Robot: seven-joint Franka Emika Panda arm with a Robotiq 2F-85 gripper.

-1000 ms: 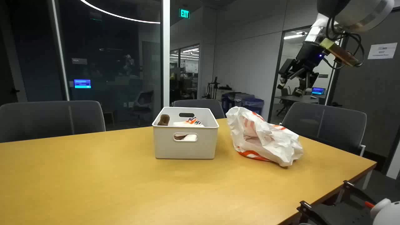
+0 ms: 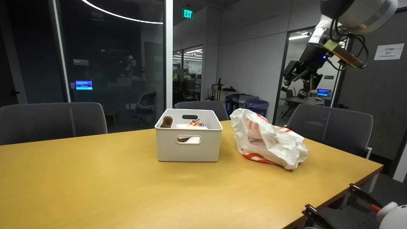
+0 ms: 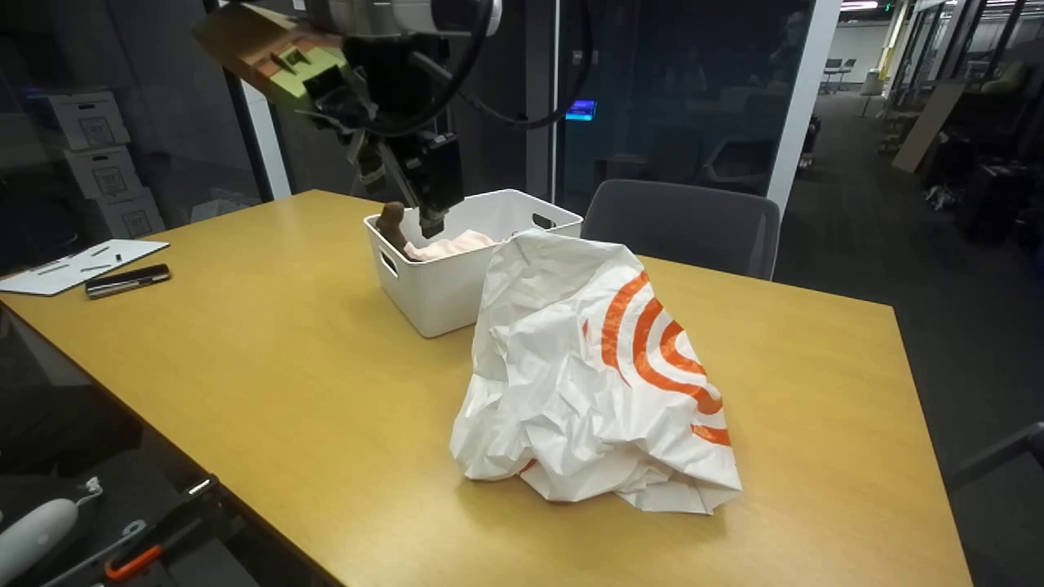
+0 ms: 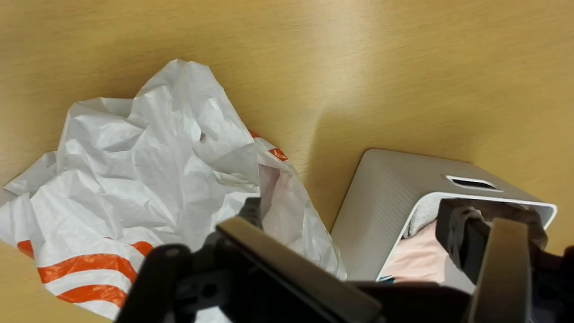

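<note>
My gripper (image 2: 293,91) is open and empty, raised well above the table at the right of exterior view 1. A crumpled white plastic bag (image 3: 597,391) with orange rings lies on the table. Beside it stands a white bin (image 2: 188,147) with cut-out handles. Inside the bin are a brown plush-looking item (image 3: 391,223), pink cloth (image 4: 417,255) and a white piece with an orange and dark print (image 2: 196,122). In the wrist view the bag (image 4: 145,177) is at the left and the bin (image 4: 387,199) at the right; my fingers (image 4: 301,274) hide parts of both.
A white board (image 3: 78,266) and a dark object like a marker or stapler (image 3: 127,280) lie at the table's far left in exterior view 2. Chairs (image 2: 330,126) line the table's edges. Much of the wooden tabletop (image 2: 95,183) is bare.
The arm and gripper have shifted very slightly to the left in exterior view 1. Bag and bin stand as they were.
</note>
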